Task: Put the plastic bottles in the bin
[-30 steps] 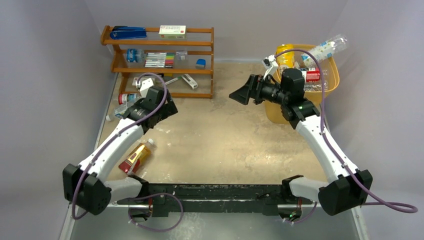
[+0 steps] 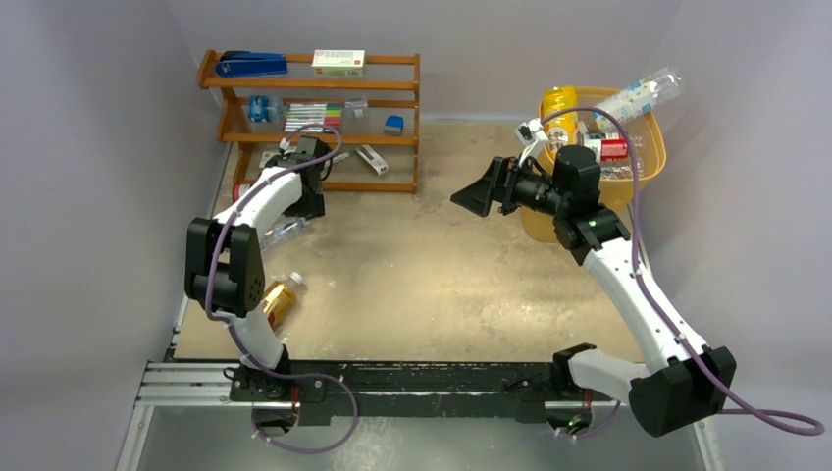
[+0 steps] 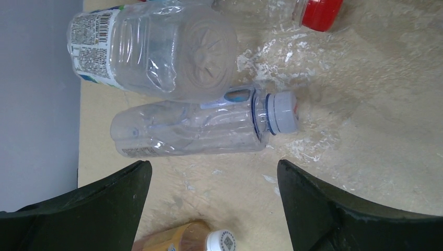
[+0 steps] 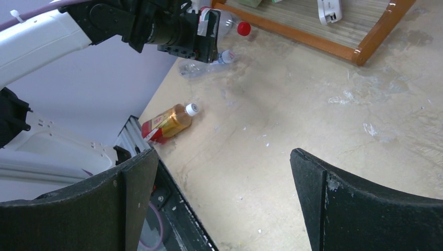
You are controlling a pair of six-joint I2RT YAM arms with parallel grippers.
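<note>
My left gripper hangs open over a clear bottle with a white cap (image 3: pixel 193 128); a larger clear bottle (image 3: pixel 156 52) lies beside it, and a red-capped bottle (image 3: pixel 318 11) lies beyond. An amber bottle (image 2: pixel 280 302) lies nearer the front left of the work surface. My right gripper is open, held to the left of the yellow bin (image 2: pixel 652 162), with nothing between its fingers. The bin holds bottles and cans.
A wooden shelf (image 2: pixel 412 137) with boxes, markers and small items stands at the back left. The middle of the surface (image 2: pixel 402 275) is clear. Grey walls bound both sides.
My left arm has swung toward the back left, its gripper moving left over the clear bottles. The right arm has shifted very slightly toward the front.
</note>
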